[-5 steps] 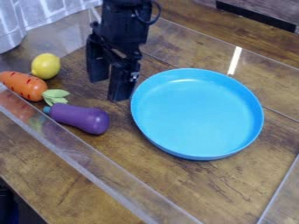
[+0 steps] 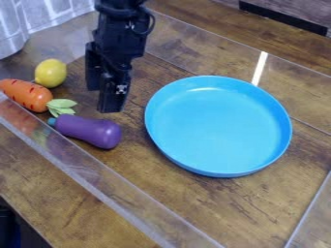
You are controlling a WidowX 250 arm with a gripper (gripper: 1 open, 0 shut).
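Note:
My black gripper hangs open above the wooden table, left of the blue plate, with nothing visible between its fingers. A purple eggplant lies below it on the table. An orange carrot with pale green leaves lies at the left, and a yellow lemon sits behind the carrot. The round blue plate is empty.
Clear plastic walls border the table along the front left and the right. A white crumpled object is at the top left. Bare wood lies behind and in front of the plate.
My gripper has moved left, away from the plate's edge, to a spot above the eggplant's upper side. The vegetables and plate have not moved.

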